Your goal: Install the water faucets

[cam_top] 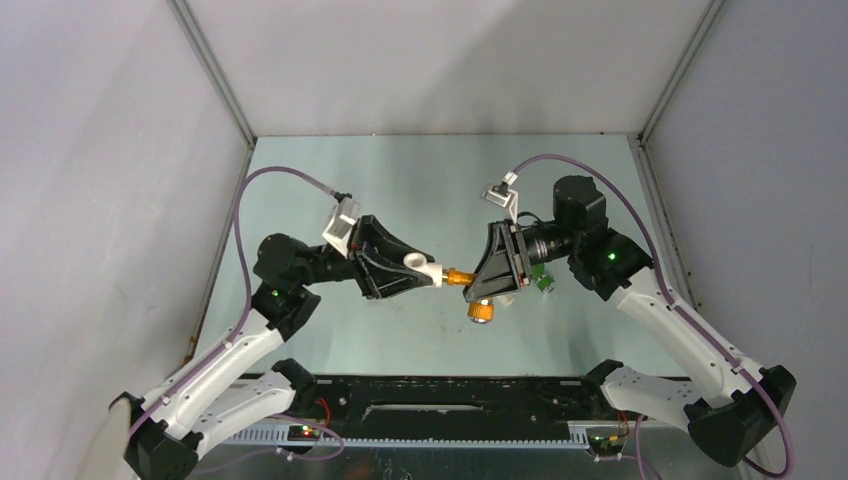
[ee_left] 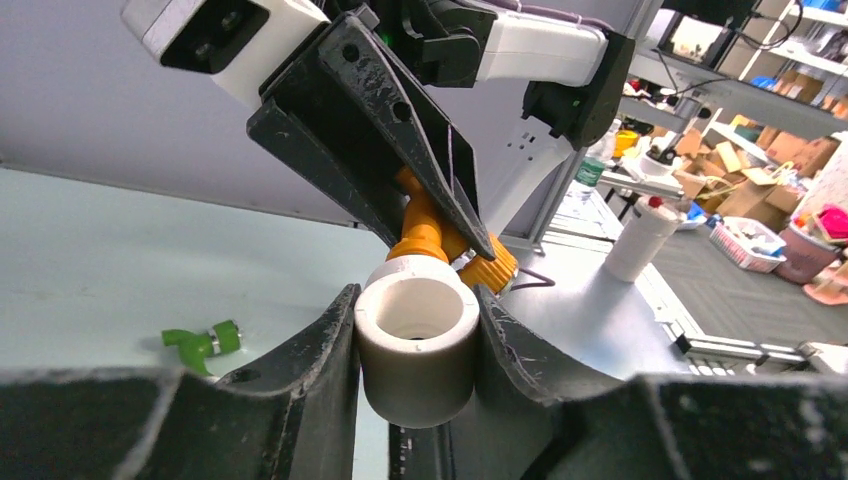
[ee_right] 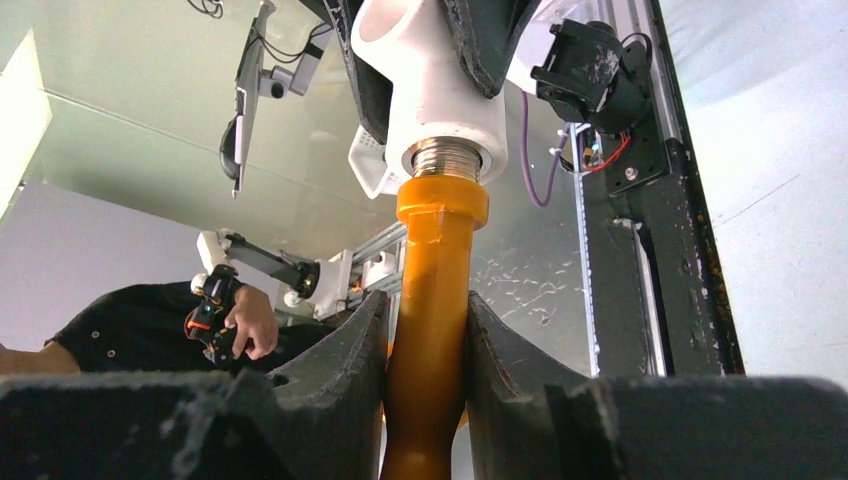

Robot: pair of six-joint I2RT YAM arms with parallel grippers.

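Note:
My left gripper is shut on a white plastic pipe fitting, whose open round end faces the left wrist camera. My right gripper is shut on an orange faucet with a knurled cap. The two pieces are held horizontally end to end between the grippers. In the right wrist view a band of metal thread shows between the faucet's orange collar and the white fitting's socket, so the thread is at least partly outside. A green faucet lies on the table, behind my right gripper in the top view.
The pale table top is clear at the back and sides. Walls enclose it left, right and behind. The black front edge carries wiring. In the right wrist view a person's hand holds a device in the background.

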